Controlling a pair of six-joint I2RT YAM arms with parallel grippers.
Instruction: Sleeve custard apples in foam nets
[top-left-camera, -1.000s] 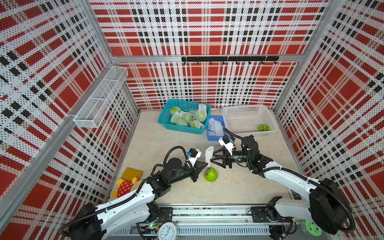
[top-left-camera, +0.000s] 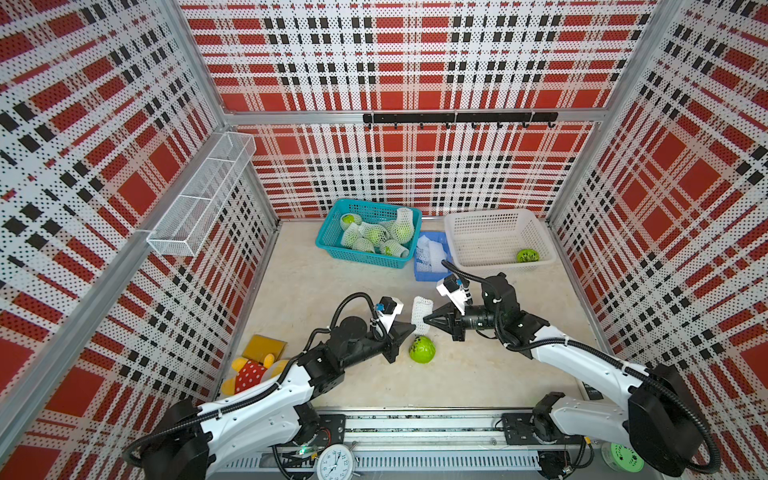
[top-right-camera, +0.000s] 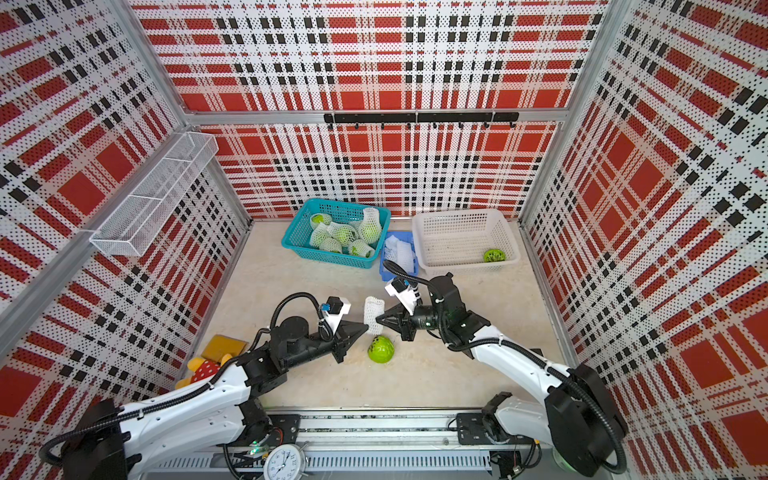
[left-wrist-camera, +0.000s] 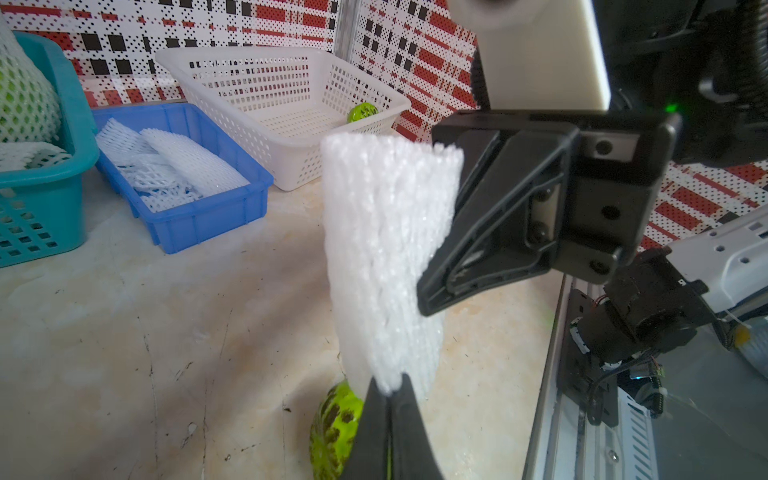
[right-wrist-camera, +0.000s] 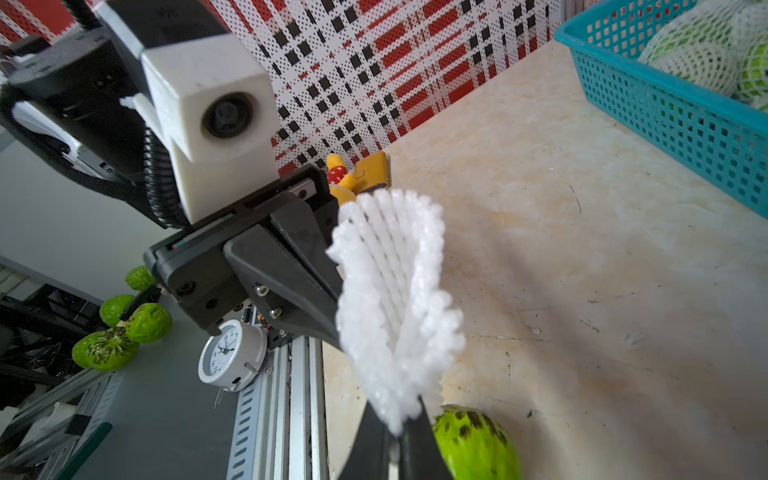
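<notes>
A white foam net hangs upright between my two grippers, its top mouth partly spread in the right wrist view. My left gripper is shut on one side of the net, low down. From the opposite side my right gripper is shut on the net's wall. Just below, on the table, a bare green custard apple (top-left-camera: 421, 349) stands clear in the top views; the wrist views show only part of it behind the fingers.
Behind stand a teal basket (top-left-camera: 333, 248) of netted fruit, a blue tray (top-left-camera: 433, 276) with spare nets (left-wrist-camera: 192, 164), and a white basket (top-left-camera: 489, 261) with one custard apple (top-left-camera: 527, 255). A plush toy (top-left-camera: 248, 376) lies front left. Bare table surrounds the fruit.
My right gripper has gone from open to shut, now on the net. The net's mouth looks wider than a second ago. My left arm and the custard apple are nearly still.
</notes>
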